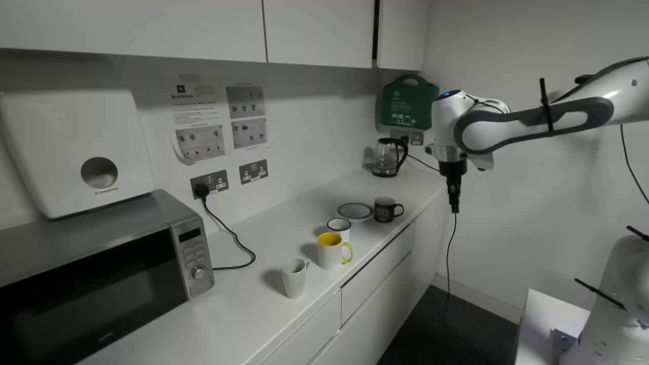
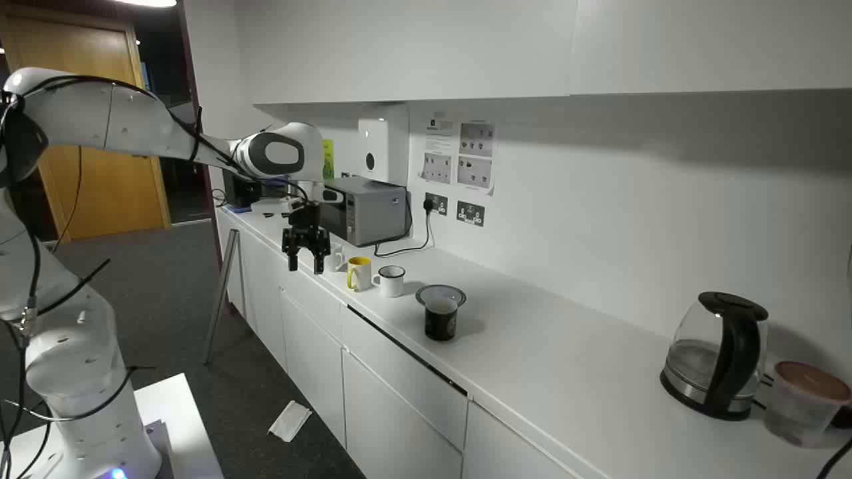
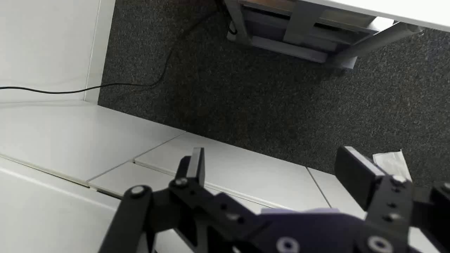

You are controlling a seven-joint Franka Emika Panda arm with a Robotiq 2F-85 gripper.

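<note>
My gripper hangs in the air, pointing down, in front of the counter's edge. In the wrist view its two fingers stand wide apart and the gripper is open, with only drawer fronts and dark floor below. On the counter are a plain white mug, a white mug with yellow inside, a white mug with a black rim and a dark mug. Behind the dark mug lies a grey-blue dish. None of the mugs shows in the wrist view.
A glass kettle and a clear tub with a brown lid occupy one counter end. Toward the other sits a microwave. Cabinets overhang the counter. A top drawer gap shows dark. White paper lies on the floor.
</note>
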